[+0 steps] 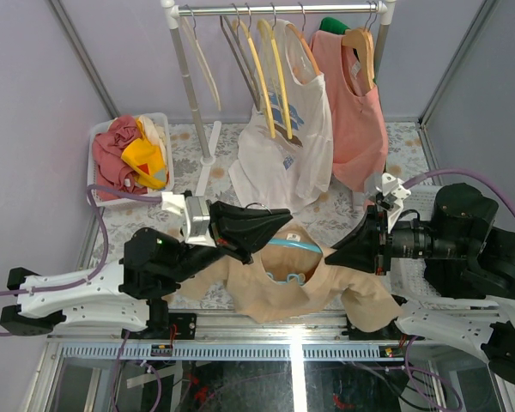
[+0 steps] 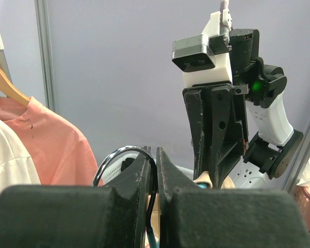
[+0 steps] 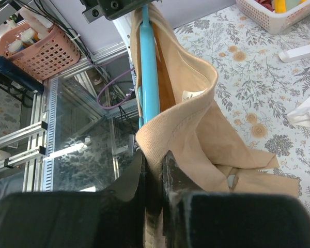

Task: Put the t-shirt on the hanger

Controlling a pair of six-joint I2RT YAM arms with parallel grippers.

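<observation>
A beige t-shirt hangs in front of the rack, with a light blue hanger inside its neck opening. My left gripper is shut on the hanger; its metal hook shows at the fingers in the left wrist view. My right gripper is shut on the shirt's collar at the hanger's right end; in the right wrist view the folded fabric runs into its fingers, the blue bar alongside.
A clothes rail holds empty hangers, a white shirt and a pink shirt. A basket of clothes stands at the left, another basket behind my right arm.
</observation>
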